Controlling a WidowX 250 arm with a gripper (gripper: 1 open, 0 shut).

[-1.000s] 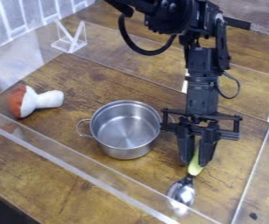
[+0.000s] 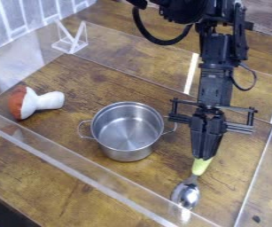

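Note:
My gripper points down over a spoon with a pale yellow-green handle, lying on the wooden surface right of the steel pot. The fingertips are just above the top of the handle and look shut, with nothing clearly between them. A steel pot with two side handles sits to the left of my gripper. A white and orange object lies at the far left.
A clear-walled tray or barrier runs around the work area. A small white rack stands at the upper left. The wood between the white object and the pot is clear.
My gripper has risen slightly and shifted a little right, uncovering more of the wood around the spoon's handle. The spoon stays lying on the surface.

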